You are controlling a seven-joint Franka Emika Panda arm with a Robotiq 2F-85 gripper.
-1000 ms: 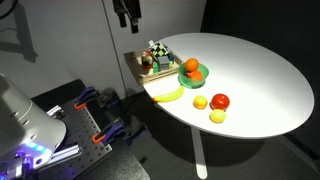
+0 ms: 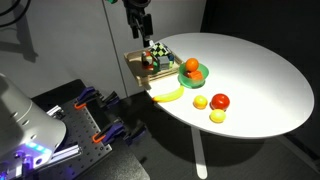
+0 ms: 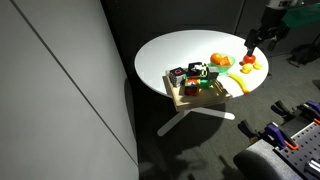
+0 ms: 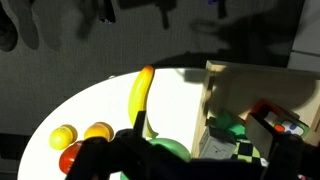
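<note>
My gripper [image 2: 139, 40] hangs open in the air at the table's left end in exterior view 1, with nothing between its fingers. A shallow wooden tray [image 4: 245, 75] holds several small boxes and packages, among them a red one [image 4: 280, 117] and a green one. The yellow banana [image 4: 140, 97] lies on the table near its edge. Beside it a green bowl [image 2: 203, 83] holds orange fruit [image 2: 192, 65]. In the wrist view, the dark fingers [image 4: 125, 155] cover part of the bowl and tray contents.
On the white round table [image 2: 260, 75] lie a red tomato-like fruit [image 2: 220, 102], an orange one [image 2: 200, 102] and a yellow one [image 2: 217, 116]. The table's far side is clear. Clamps with blue and orange handles [image 2: 108, 132] sit by the arm's base.
In exterior view 1 my gripper has shifted to the right and somewhat lower, toward the tray. The fruit, bowl and tray stay where they were.
</note>
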